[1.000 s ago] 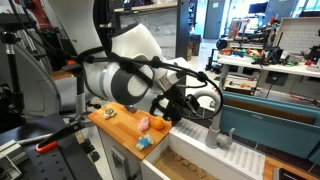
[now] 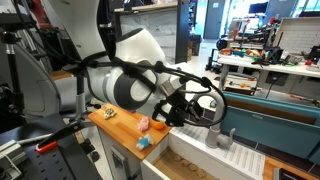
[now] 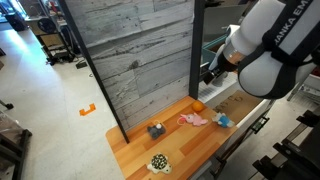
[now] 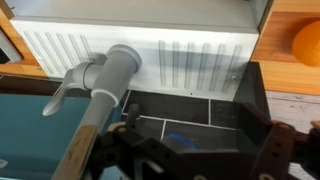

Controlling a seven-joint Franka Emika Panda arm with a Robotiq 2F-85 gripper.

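Observation:
In the wrist view, the dark fingers of my gripper stand well apart at the lower edge. Below them is a dark, tiled-looking basin, with part of a blue item showing inside it. A grey faucet rises at the left. An orange is at the upper right, cut off by the frame. From outside, the gripper hovers low over the toy kitchen counter, beyond the orange. I see nothing held, though the fingertips are small and dark in the exterior views.
A pink toy and a blue toy lie on the wooden counter near the orange. White slatted edging borders the basin. A grey wooden-look panel stands behind the counter. An open drawer juts out in front.
The arm's upper links and cable have shifted slightly. The gripper stays in nearly the same place, and the toys on the counter have not moved.

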